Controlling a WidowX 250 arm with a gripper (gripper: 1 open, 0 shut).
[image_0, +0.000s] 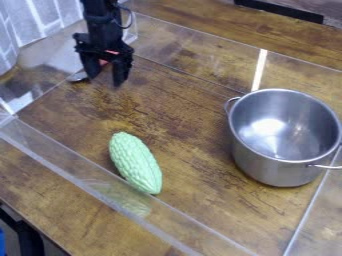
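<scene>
The dark gripper (104, 62) is at the upper left, low over the back left corner of the wooden surface, beside a small object with red and silver parts that it partly hides. Whether its fingers are open or shut is unclear. A pale green bitter melon (135, 161) lies at the front centre-left. A large steel pot (278, 128) with side handles stands on the right.
The wooden table (181, 100) is clear in the middle. Clear low plastic edging runs along the left, front, back and right. Wrinkled silvery material (30, 40) lies at the back left.
</scene>
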